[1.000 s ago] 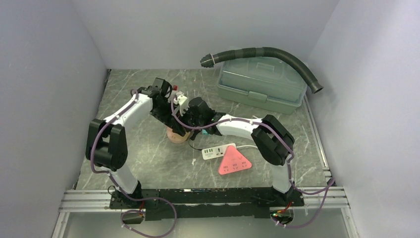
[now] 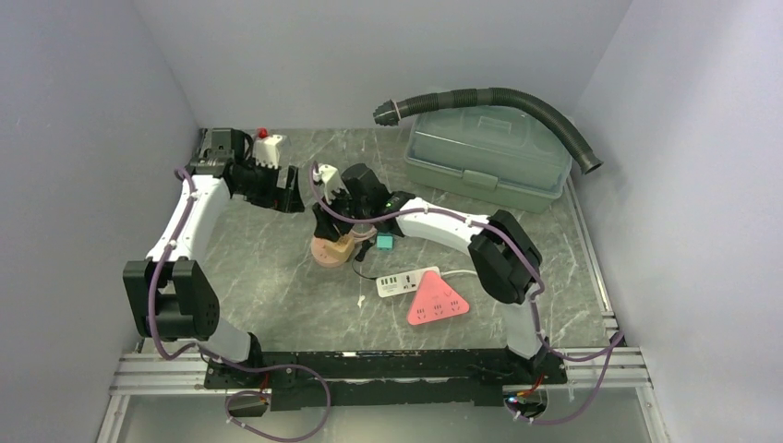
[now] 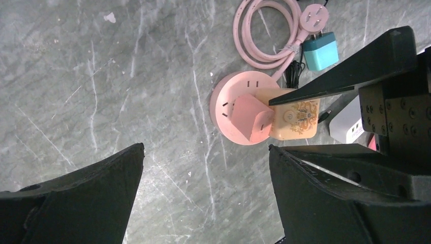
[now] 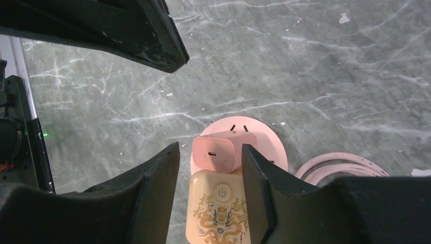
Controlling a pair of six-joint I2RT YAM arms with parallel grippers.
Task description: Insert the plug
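Observation:
A beige charger with a printed dragon pattern [image 4: 216, 211] rests against the central block of the round pink socket [image 3: 219, 99], over its edge; its prongs are hidden. Around the charger, my right gripper is open, with a gap showing between the charger and the left-hand finger. Its other finger [image 4: 259, 193] stands close along the charger's side. My left gripper is wide open and empty, off to the left of the socket in the top view.
A coiled pink cable [image 3: 247, 30] and a teal adapter [image 3: 321, 52] lie just to the right of the socket. A white power strip [image 2: 399, 282] and a pink triangular socket [image 2: 437, 302] lie to its right. A green box [image 2: 489, 152] stands at the back. Bare table lies front left.
The left gripper has drawn back leftward, away from the socket. The right gripper has shifted slightly left and up in the top view, and more of the charger shows.

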